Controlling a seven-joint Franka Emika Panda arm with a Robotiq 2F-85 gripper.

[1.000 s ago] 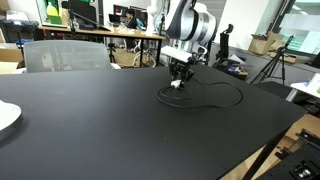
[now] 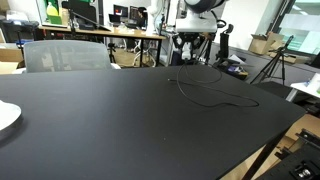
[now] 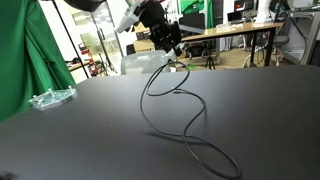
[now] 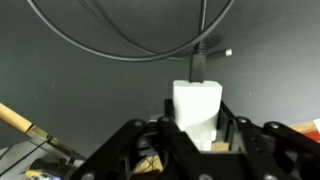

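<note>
Shut on a white block point(image 4: 198, 100), which looks like a power adapter, my gripper appears in the wrist view with a dark finger on either side. From the block's far end runs a black connector point(image 4: 198, 66) joined to a thin black cable point(image 4: 150, 58). Exterior view 2 has the gripper point(image 3: 176, 52) above the far part of the dark table, the cable point(image 3: 185, 136) looping down and trailing across the surface. At the back right of exterior view 1, the gripper point(image 2: 184, 44) is raised; the block is too small to make out clearly there.
A white round dish point(image 2: 8, 115) sits at the left edge of the table point(image 2: 130, 120). A clear plastic tray lies at the left in exterior view 2. The table's front is bare in exterior view 1. Beyond its far edge is a chair point(image 2: 68, 55).
My gripper has risen from close to the table at the back, where the white block showed beneath it. The cable's near end has lifted, and its loops have shifted and spread to the right.
</note>
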